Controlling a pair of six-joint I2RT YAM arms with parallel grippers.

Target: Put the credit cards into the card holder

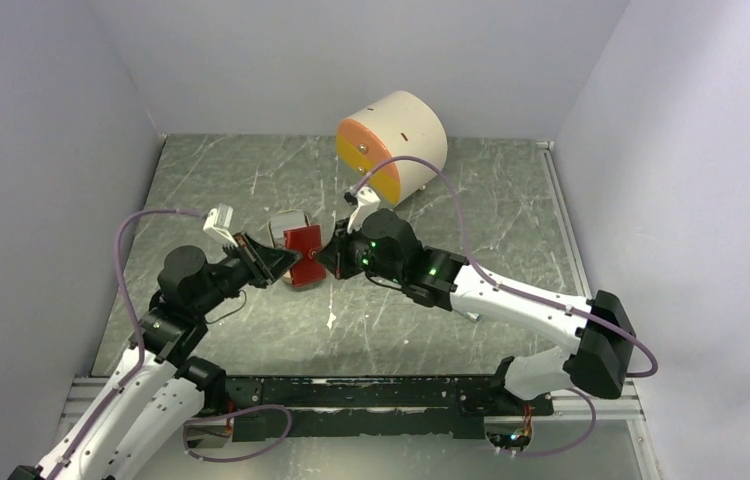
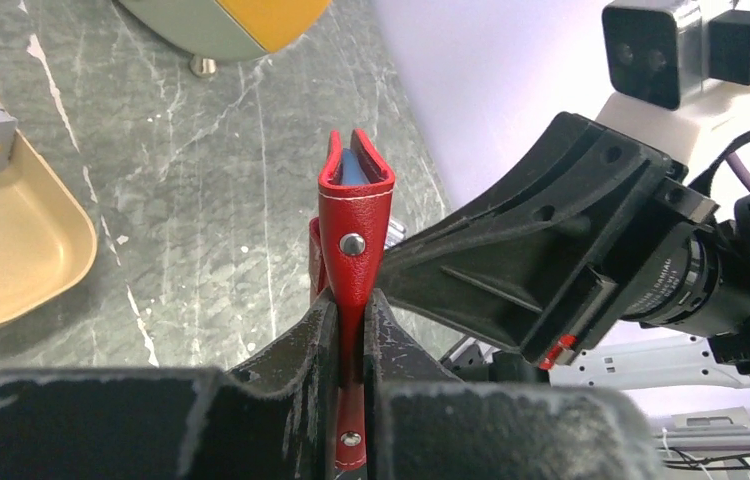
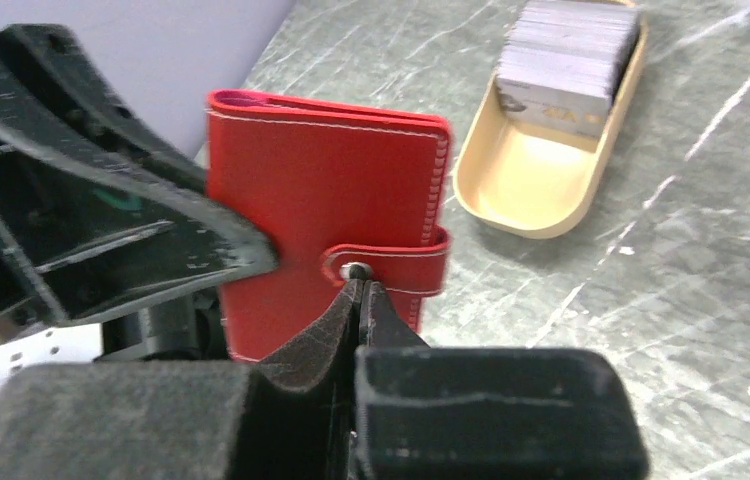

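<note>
Upright in the air is the red card holder [image 3: 321,175], its strap [image 3: 396,265] fastened across one side with a round snap. My left gripper is shut on it, with the holder standing up between its fingers. A blue edge [image 2: 352,168] shows inside the holder's open top. My right gripper is shut, its tips right at the snap, with nothing visible between them. Behind and below, a stack of grey cards [image 3: 566,65] lies in a tan tray [image 3: 531,200]; the holder partly hides the tray in the top view.
A cream drum [image 1: 416,135] with an orange and yellow face lies at the back of the marble-look table [image 1: 511,220]. The two grippers stand very close together at the holder. Most of the table's right side is bare.
</note>
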